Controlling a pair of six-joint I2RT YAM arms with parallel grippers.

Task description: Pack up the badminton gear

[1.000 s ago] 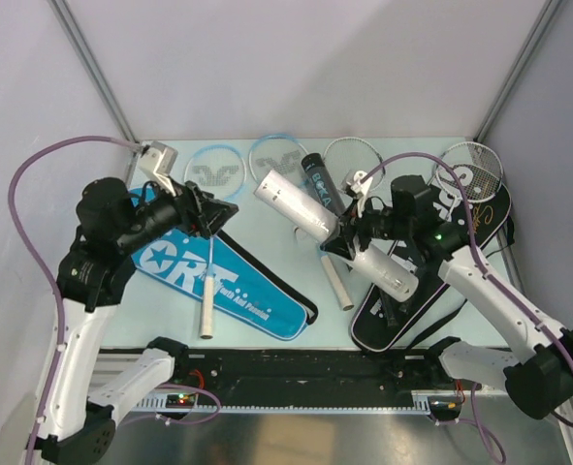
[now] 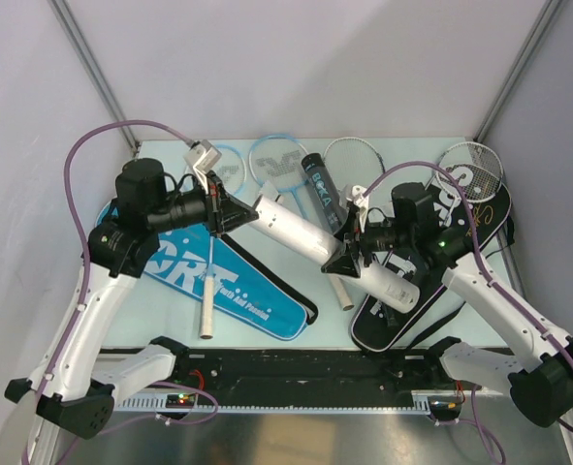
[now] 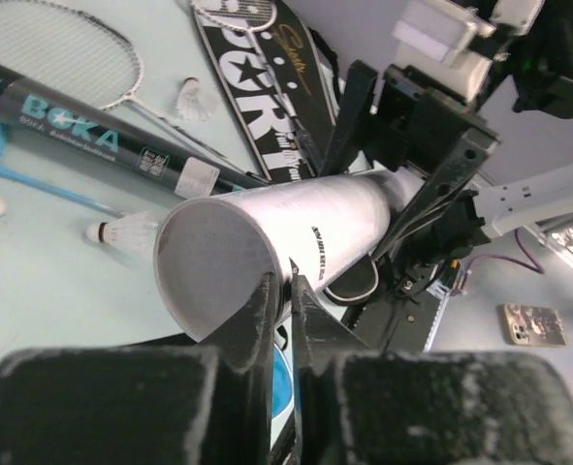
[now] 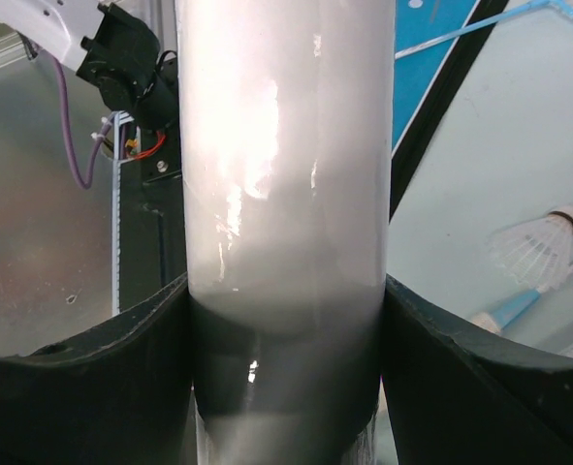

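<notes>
A white shuttlecock tube (image 2: 293, 229) is raised above the table, with my right gripper (image 2: 341, 258) shut on its middle. My left gripper (image 2: 242, 218) is at the tube's upper-left end; in the left wrist view its fingers (image 3: 265, 339) meet the near rim of the open end, and whether they grip it is unclear. A black BOKA tube (image 2: 322, 189), rackets with blue and white frames (image 2: 278, 147), a blue racket bag (image 2: 199, 281) and a black racket bag (image 2: 371, 329) lie on the table. Loose shuttlecocks (image 3: 121, 232) show in the wrist views.
The table's near edge (image 2: 286, 346) borders a dark strip and metal floor. Walls (image 2: 305, 68) enclose the back and sides. Some bare table shows between the blue bag and the rackets.
My left gripper has moved right to the open end of the white tube. The tube and my right gripper have shifted slightly downward in the top view.
</notes>
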